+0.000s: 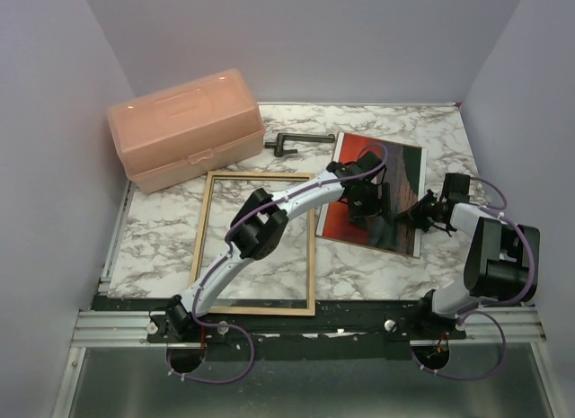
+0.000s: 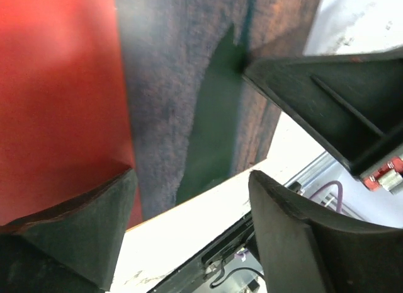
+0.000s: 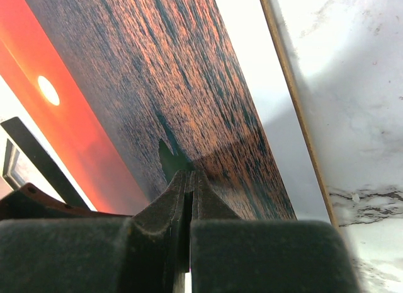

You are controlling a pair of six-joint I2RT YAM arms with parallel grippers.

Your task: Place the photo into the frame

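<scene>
The photo (image 1: 345, 222), with red, dark streaked and green areas inside a white border, lies at the right of the table. Both grippers are over it. My left gripper is part open above the red and dark areas, the photo showing between its fingers. My right gripper is shut, its tips on the dark streaked part near the white edge, nothing visible between them. The wooden frame (image 1: 311, 283) lies to the left, partly hidden by my left arm.
A pink lidded box (image 1: 184, 121) sits at the back left. A black angled bar (image 1: 305, 137) lies behind the frame. Marble table (image 1: 153, 238) shows bare at the left.
</scene>
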